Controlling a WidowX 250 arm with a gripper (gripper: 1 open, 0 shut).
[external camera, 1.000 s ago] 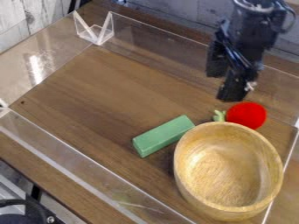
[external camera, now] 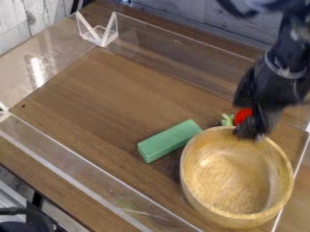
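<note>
The dark gripper point(external camera: 252, 116) hangs at the right, just over the far rim of a large wooden bowl point(external camera: 237, 190). It is open, around or over a red round object point(external camera: 242, 117) with a green leafy top, which it mostly hides. Whether the fingers touch it cannot be told. A green rectangular block point(external camera: 169, 141) lies on the board to the left of the bowl.
The wooden board point(external camera: 97, 109) is clear across its left and middle. Clear plastic walls run along its edges, with a clear bracket point(external camera: 100, 27) at the back left.
The gripper has come down and toward the camera onto the red object, which it now largely covers. The bowl and green block have not moved.
</note>
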